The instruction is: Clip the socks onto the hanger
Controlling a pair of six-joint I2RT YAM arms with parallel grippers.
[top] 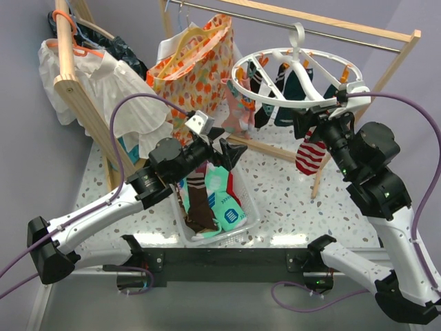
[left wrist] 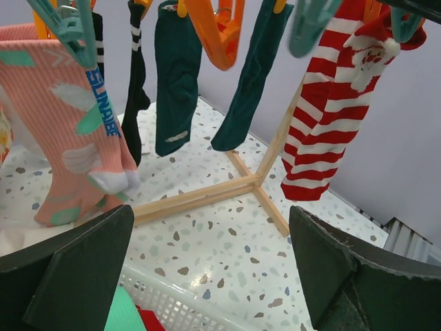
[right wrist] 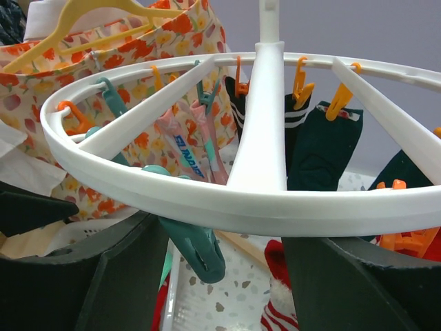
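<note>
The white round hanger hangs from the rail, its clips holding socks: a pink sock, dark socks and a red-striped Santa sock. My right gripper is at the hanger's front rim, part open around a teal clip; whether it touches the clip I cannot tell. My left gripper stands open below the hanger, left of it, with nothing between its fingers.
A white basket of loose socks sits below my left gripper. Clothes on hangers fill the left and back. Wooden rack legs stand at the right.
</note>
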